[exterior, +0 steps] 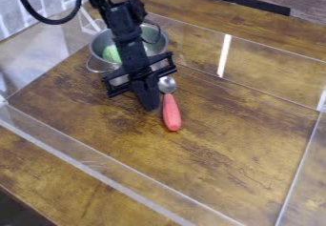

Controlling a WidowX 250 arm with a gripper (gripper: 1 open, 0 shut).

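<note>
My gripper (148,100) is low over the wooden table, fingers drawn together, just left of a spoon with a red handle (171,113). The spoon's metal head points toward the back. Whether anything thin is between the fingertips is hidden. Behind the gripper sits a metal pot (155,41) with something light green in it, partly covered by my arm.
The wooden table (230,163) is clear to the right and in front. Pale strips cross it at the right and lower left. A dark edge strip (268,6) runs along the back right.
</note>
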